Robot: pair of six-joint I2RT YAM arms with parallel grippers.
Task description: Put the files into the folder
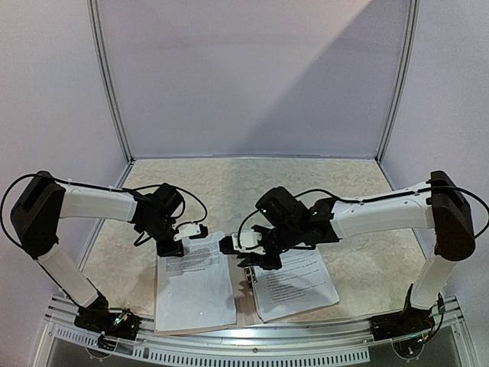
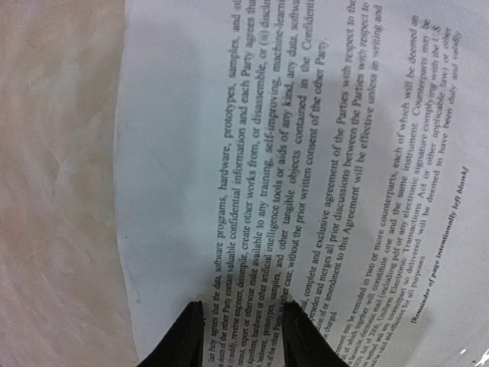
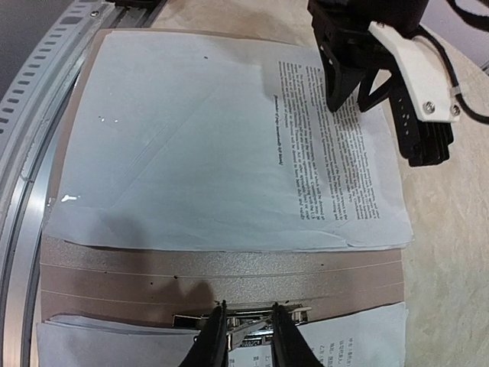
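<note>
The tan folder (image 3: 221,287) lies opened flat, its spine strip bare between two paper piles. White printed sheets (image 2: 176,153) cover its left half, and more papers (image 1: 298,287) lie on its right half. At the spine, beside the right-hand papers, is a metal clip (image 3: 309,312). My right gripper is over that clip, shut on a metal piece of it that shows between the fingers. My left gripper stands part open just above the printed text of the left sheets, with nothing gripped between its fingertips; whether it touches the paper cannot be told.
A metal rail (image 1: 252,353) runs along the table's front edge, just before the folder. Behind the folder the tabletop (image 1: 252,183) is clear back to the wall. Both arms reach in low over the folder.
</note>
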